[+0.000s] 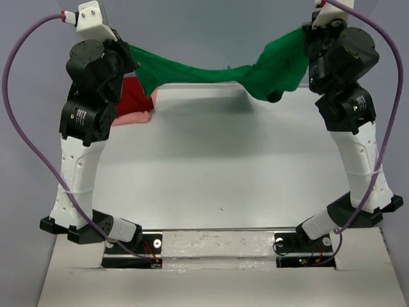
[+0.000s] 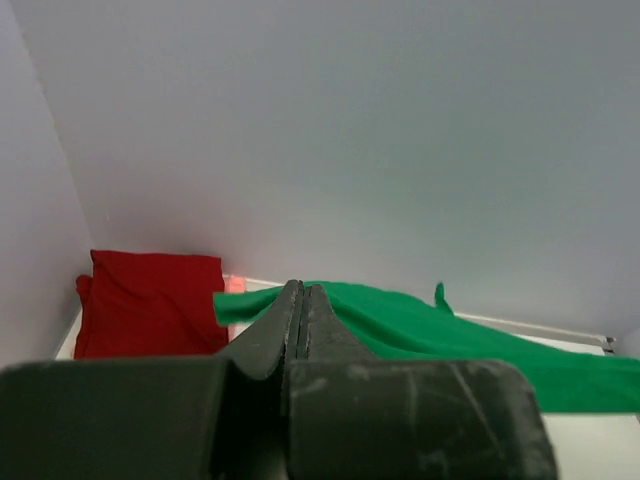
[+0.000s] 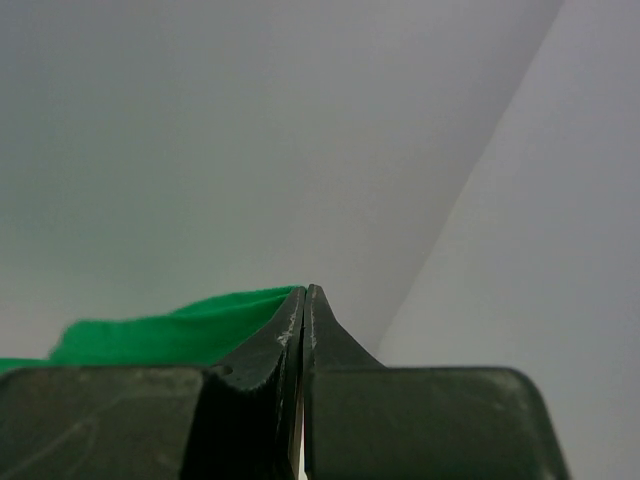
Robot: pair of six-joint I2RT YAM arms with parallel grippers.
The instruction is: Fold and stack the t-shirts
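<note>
A green t-shirt (image 1: 211,74) hangs in the air between my two grippers, over the far side of the table. In the left wrist view my left gripper is shut on an edge of the green cloth (image 2: 390,312), which runs off to the right. The right wrist view has my right gripper shut on another edge of the cloth (image 3: 170,335). Arm parts hide both grips in the top view. A red garment (image 2: 150,300) lies folded at the far left of the table; the left arm partly covers it from above.
Beside the red garment is a pink cloth (image 1: 133,118). Most of the white table (image 1: 192,166) is bare, from the middle to the front. Grey walls stand behind it and at both sides.
</note>
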